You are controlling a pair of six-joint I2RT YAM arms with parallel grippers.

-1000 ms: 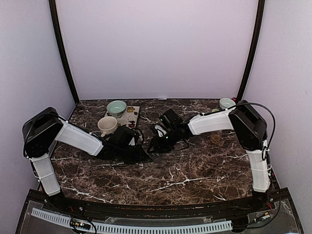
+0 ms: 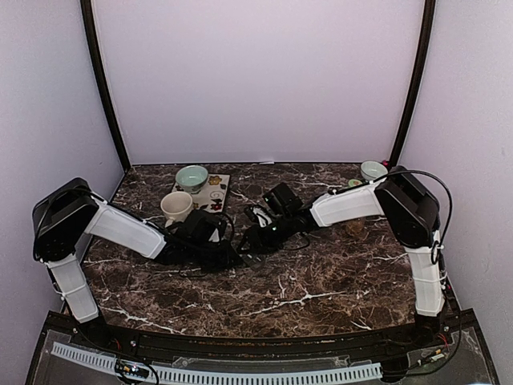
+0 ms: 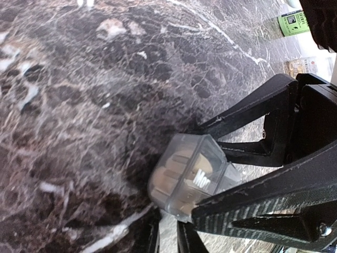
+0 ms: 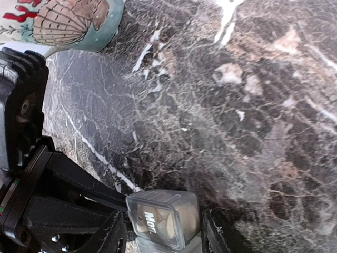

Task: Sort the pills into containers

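Note:
A small translucent pill box (image 3: 184,174) (image 4: 163,216), with pills inside and white lettering, is low over the dark marble table between my two grippers at the middle, seen small in the top view (image 2: 252,261). My left gripper (image 2: 232,257) is at its left side and my right gripper (image 2: 256,237) at its upper right. Fingers of both surround the box in the wrist views; how firmly each holds it, and how far each is open, is unclear.
A tray (image 2: 215,192) with a pale green bowl (image 2: 192,178) and a cream mug (image 2: 176,207) stands at the back left. A white bowl (image 2: 373,170), a green container (image 3: 293,23) and a jar (image 2: 355,227) are at the right. The front table is clear.
Both arms stay in nearly the same place, with at most very slight movement at the pill box.

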